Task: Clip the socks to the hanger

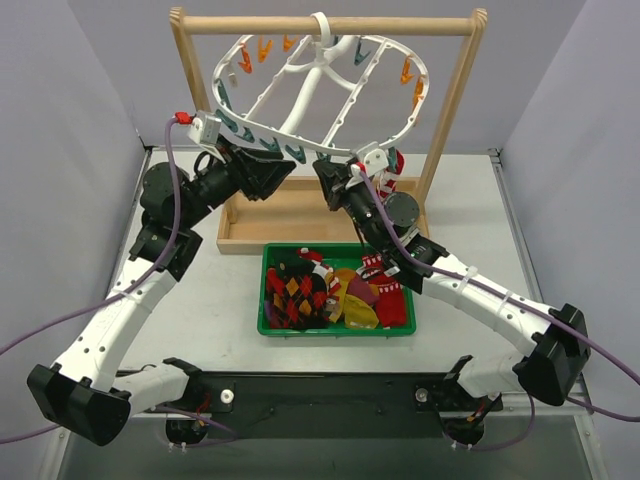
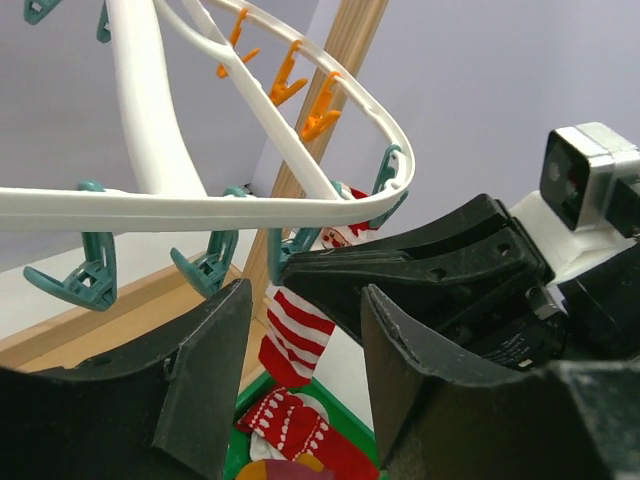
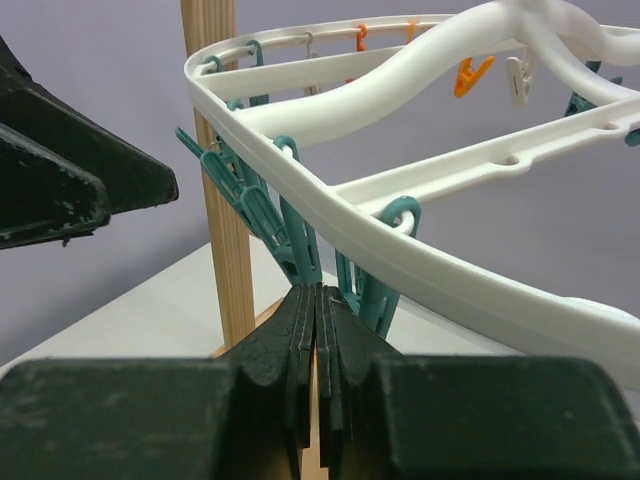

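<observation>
The white hanger with teal and orange clips hangs from the wooden frame. My left gripper is at its front left, fingers apart and empty in the left wrist view. My right gripper is at the front rim, shut, its tips just below two teal clips; nothing shows between them. A red-striped sock hangs at the hanger's right side, partly hidden by the right arm.
A green bin of mixed socks lies on the white table below. The wooden frame's posts stand either side, with a wooden base behind the bin.
</observation>
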